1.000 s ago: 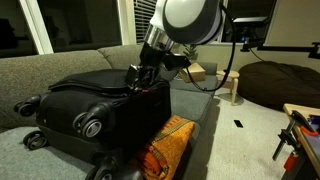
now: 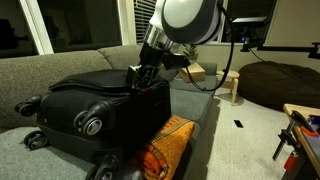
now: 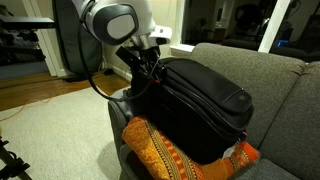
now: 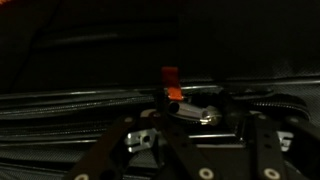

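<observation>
A black soft-sided suitcase (image 2: 103, 110) lies on the sofa, its wheels toward the left in exterior view 1. My gripper (image 3: 138, 62) is at the suitcase's upper edge, pointing down to it. In the wrist view a metal zipper pull (image 4: 195, 112) with a small orange-red tag (image 4: 172, 82) appears between the dark fingers, beside the zipper track (image 4: 75, 103). The gripper is shut on what looks to be this pull. Darkness hides the exact contact.
An orange patterned cushion (image 3: 165, 152) lies against the suitcase on the grey sofa (image 3: 285, 75). A small wooden stool (image 2: 229, 85) and a dark beanbag (image 2: 275, 84) stand beyond. Bare carpet (image 2: 240, 140) lies right of the sofa in exterior view 1.
In exterior view 1 the arm and gripper have stayed in place at the suitcase's top edge. The suitcase and cushion look unmoved.
</observation>
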